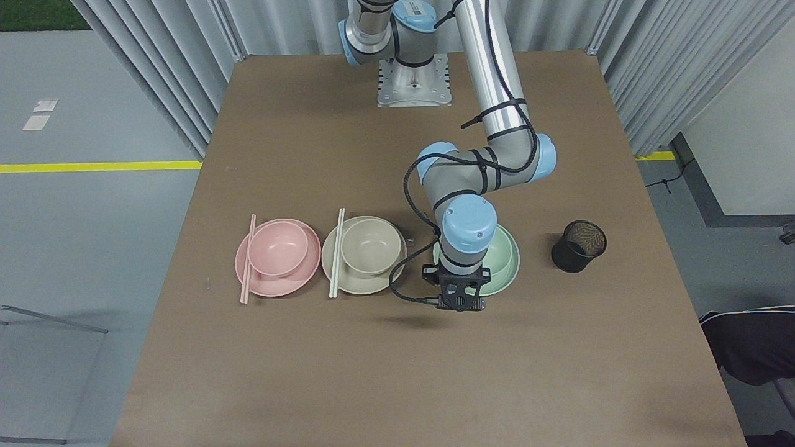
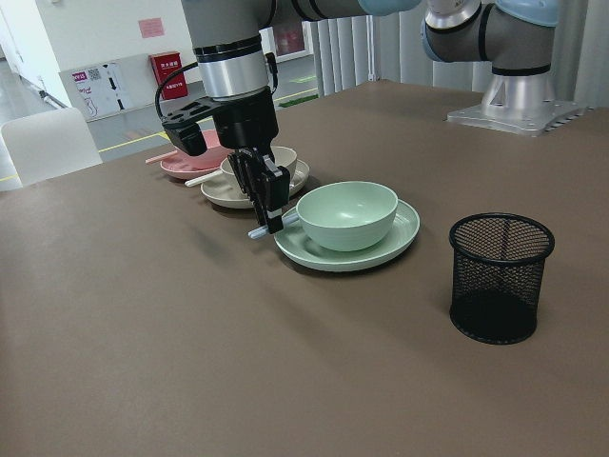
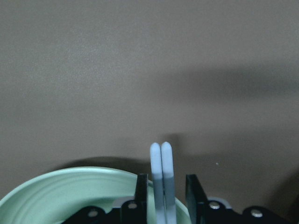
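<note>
Pale blue-white chopsticks lie on the left edge of the green plate, beside the green bowl. My gripper is low over them, open, one finger either side of the pair, with gaps visible. In the front view the arm hides the gripper tips and part of the green plate.
Cream bowl and pink bowl sit on matching plates to the left, each with chopsticks. A black mesh cup stands at the right. The front of the table is clear.
</note>
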